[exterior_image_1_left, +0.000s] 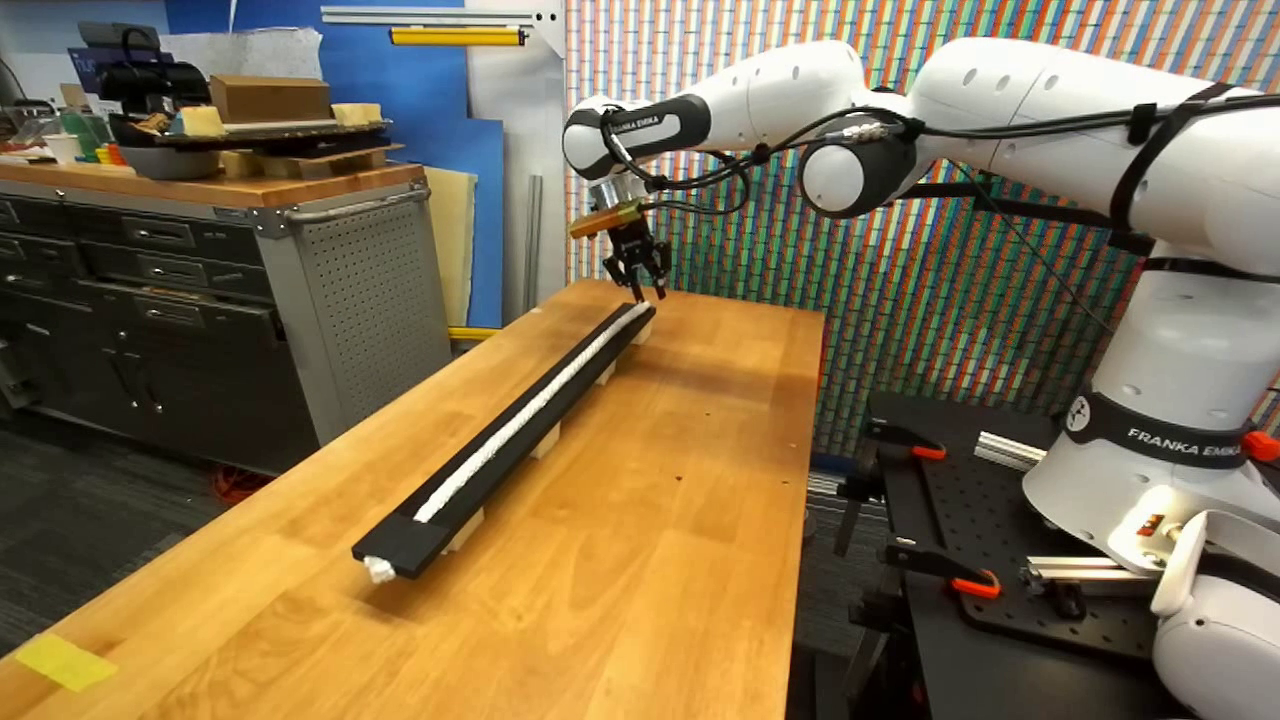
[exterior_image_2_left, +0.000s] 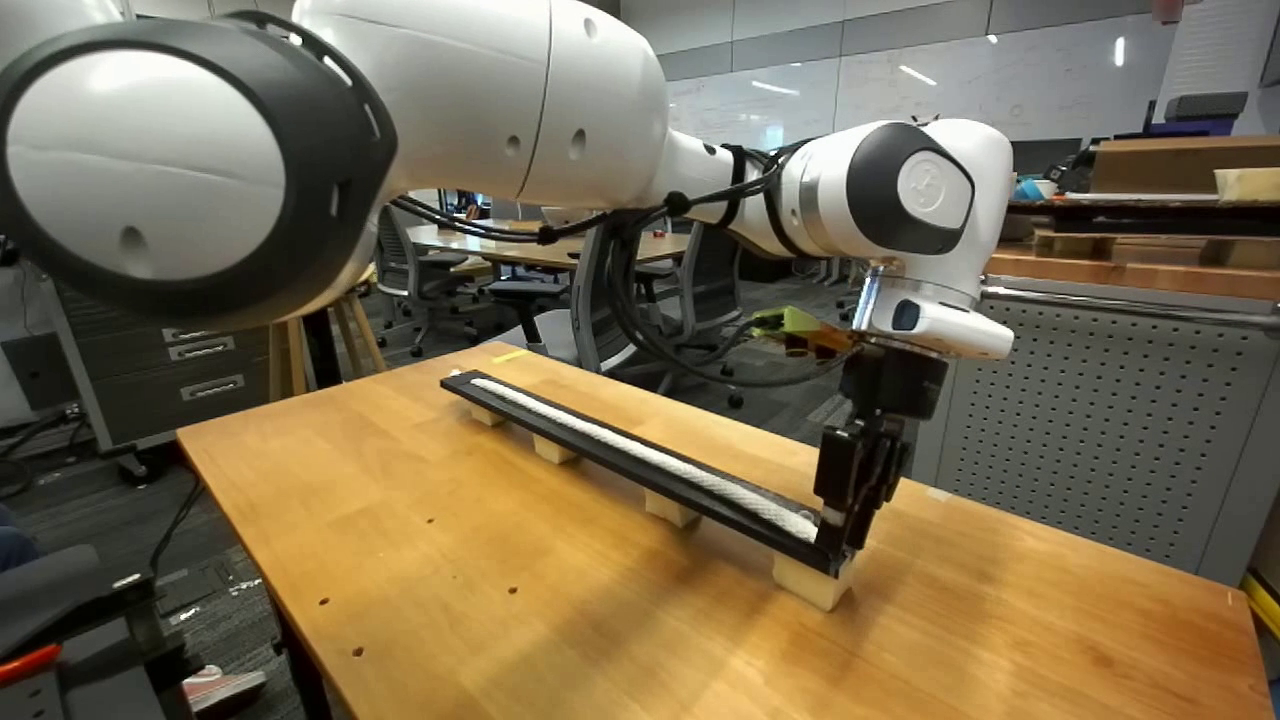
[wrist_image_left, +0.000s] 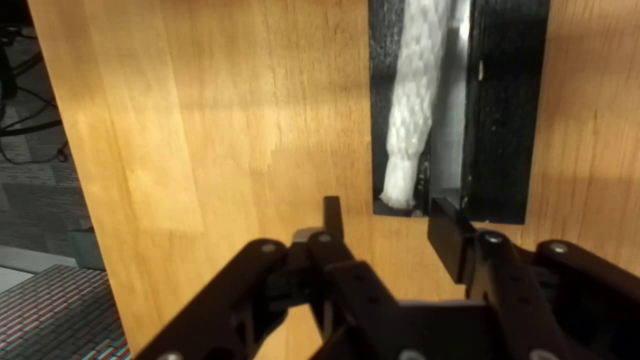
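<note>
A white braided rope (exterior_image_1_left: 528, 414) runs along a long black channel (exterior_image_2_left: 672, 470). In the wrist view the rope's near end (wrist_image_left: 400, 180) lies off to the left, over the black side wall, and the pale groove (wrist_image_left: 448, 132) beside it is bare there. My gripper is at this end of the channel, its fingers (wrist_image_left: 451, 231) parted. The rope's tip lies just ahead of the gap, with nothing gripped. In exterior view 1 the gripper (exterior_image_1_left: 648, 295) is just beyond the channel's far end.
Wooden blocks (exterior_image_2_left: 813, 582) hold the channel off the wooden table (exterior_image_1_left: 684, 576). A black cap (exterior_image_1_left: 408, 546) covers the channel's other end, with a bit of rope poking out. The tabletop on both sides is clear.
</note>
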